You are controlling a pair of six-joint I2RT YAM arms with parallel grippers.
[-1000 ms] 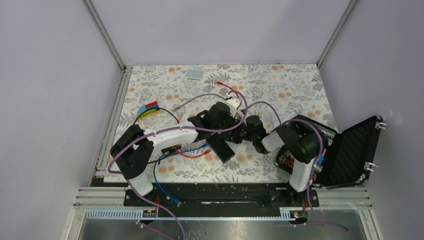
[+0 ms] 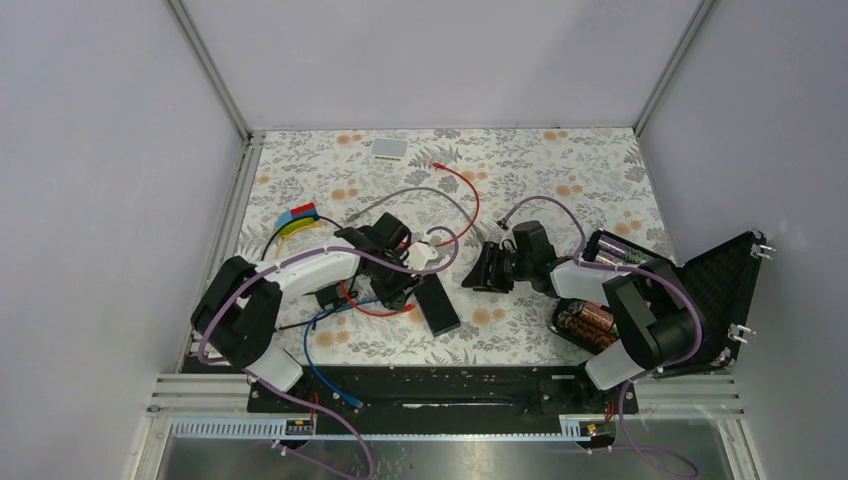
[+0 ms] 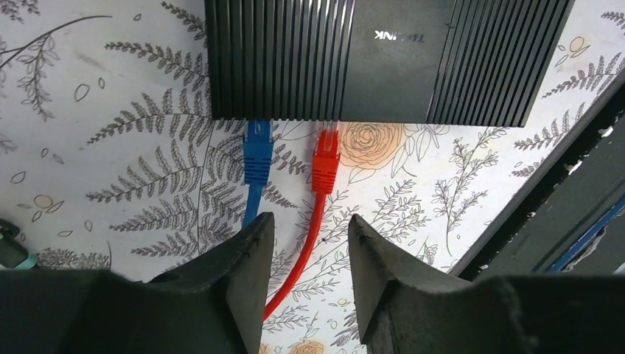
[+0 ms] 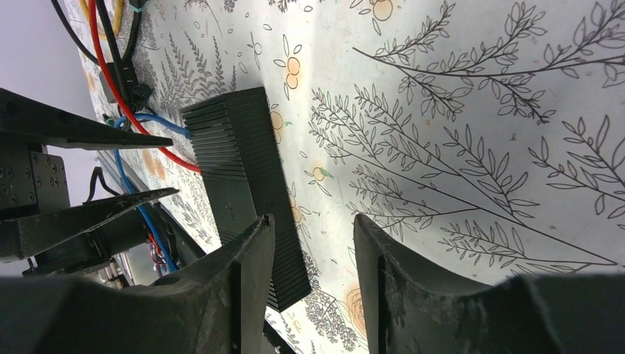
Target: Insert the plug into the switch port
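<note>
The black switch lies on the patterned mat, also in the right wrist view [image 4: 243, 177]. A blue plug [image 3: 257, 158] and a red plug [image 3: 326, 164] meet its port edge side by side in the left wrist view; how deep each sits is unclear. My left gripper is over the cables facing that edge, open with nothing between its fingers. My right gripper is open and empty, to the right of the switch.
An open black case [image 2: 722, 300] is at the right, coloured blocks [image 2: 298, 222] and loose cables at the left, a white tablet [image 2: 389, 147] at the back. The mat's back right has free room.
My left gripper has moved left, back from above the switch, and my right gripper has moved right; the two now stand apart. The switch shows more from above.
</note>
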